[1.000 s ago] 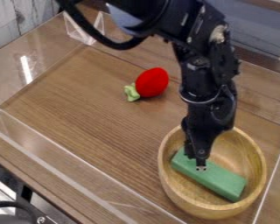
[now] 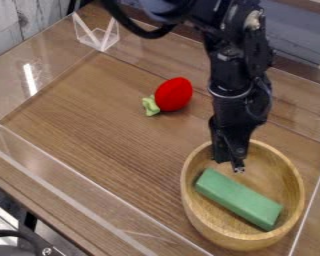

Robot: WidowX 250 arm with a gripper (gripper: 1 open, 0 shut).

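The black arm comes down from the top centre, and its gripper (image 2: 234,158) is shut at the upper rim of a wooden bowl (image 2: 290,175), with nothing seen between its fingers. In the bowl lies a green block (image 2: 239,197), below the fingertips and tilted diagonally.
A red object (image 2: 172,92) with a light green piece (image 2: 151,105) lies on the wooden table left of the arm. The table (image 2: 83,140) is otherwise clear across the left and middle. A clear container (image 2: 93,30) stands at the top left.
The gripper has risen up and away from the green block toward the bowl's upper rim. The block stays in the bowl.
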